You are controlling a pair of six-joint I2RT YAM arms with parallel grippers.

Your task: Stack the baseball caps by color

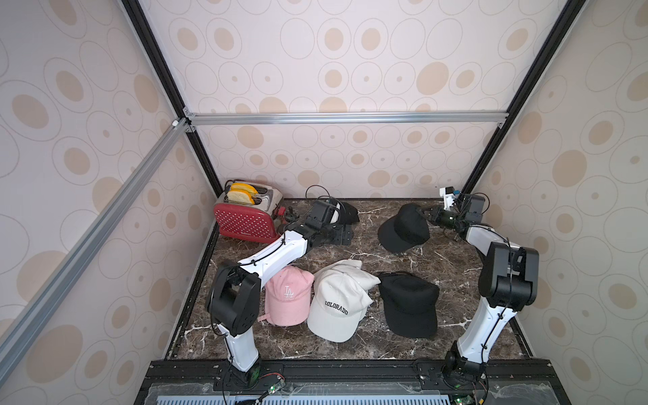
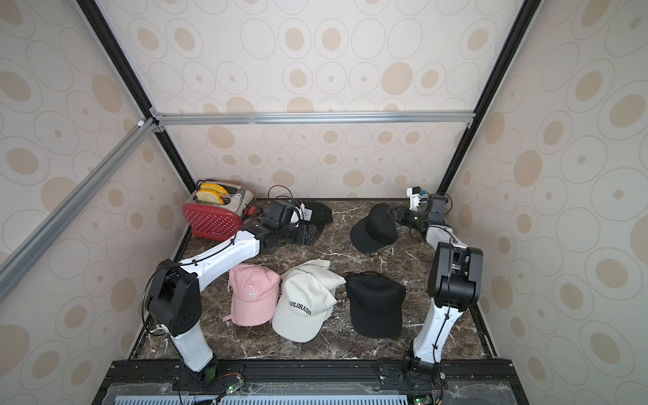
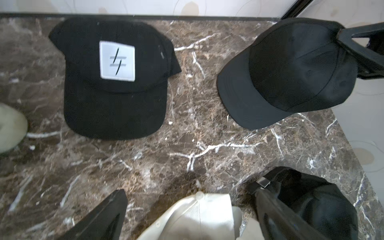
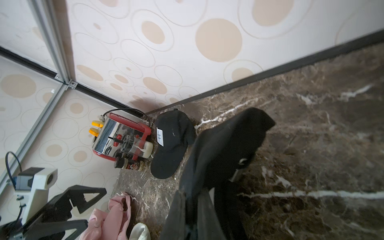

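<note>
My right gripper (image 1: 428, 214) is shut on the rim of a plain black cap (image 1: 403, 229), which hangs tilted over the back right of the table; in the right wrist view its dark cloth (image 4: 224, 148) runs up from between the fingers. My left gripper stands open, nothing between its fingers, above the table behind the white caps. A black cap with a white patch (image 3: 116, 80) lies at the back. Along the front are a pink cap (image 1: 289, 297), white caps with COLORADO on the top one (image 1: 335, 300), and another black cap (image 1: 409, 305).
A red toaster (image 1: 244, 222) with yellow slices stands at the back left, with small bottles (image 4: 132, 164) beside it. The left forearm (image 1: 276, 256) reaches over the pink cap. Bare marble (image 3: 224, 160) shows in the middle of the table.
</note>
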